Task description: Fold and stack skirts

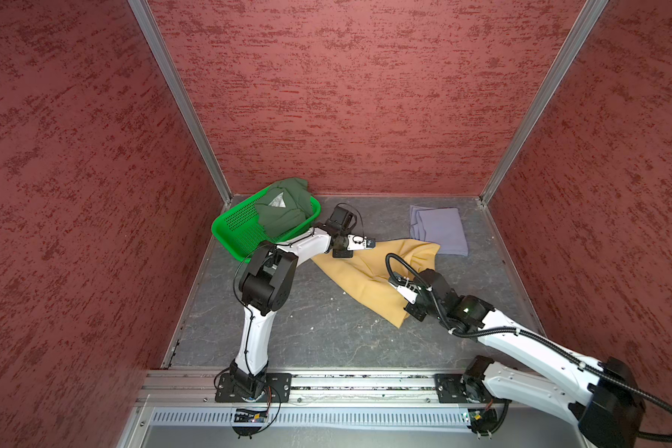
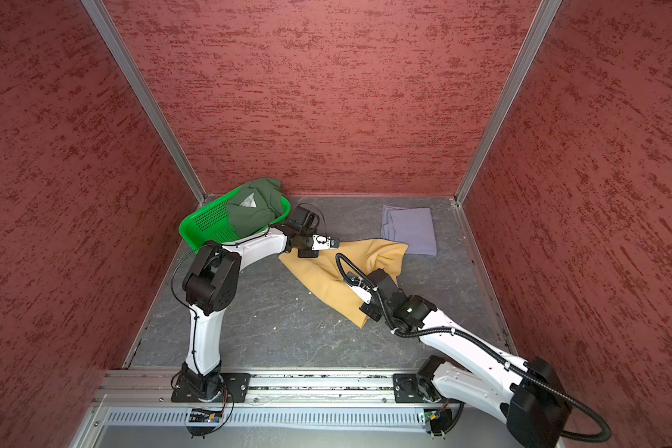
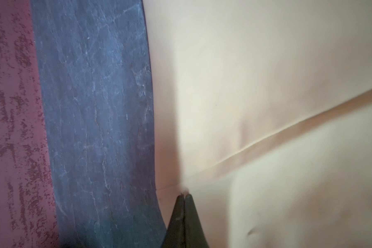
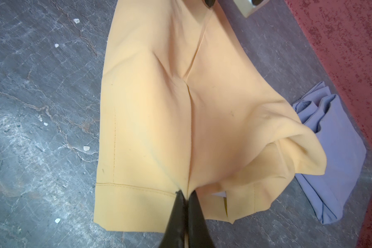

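Note:
A yellow skirt [image 1: 360, 277] lies loosely spread and rumpled across the middle of the table. In the left wrist view my left gripper is shut at the skirt's [image 3: 277, 82] far edge, its tips against the cloth, with nothing seen between them. My right gripper is shut on the yellow skirt [image 4: 144, 136]: a raised ridge of cloth runs into its fingertips, above the near hem. A folded lavender skirt [image 1: 440, 230] rests flat at the back right. Dark green cloth [image 1: 285, 209] hangs in and over the green basket [image 1: 239, 232].
Behind the left arm, the basket takes up the back left corner. Bare grey tabletop [image 1: 298, 328] lies in front of the yellow skirt. The lavender skirt [image 4: 334, 153] is close to the yellow skirt's right end. Red walls enclose the table.

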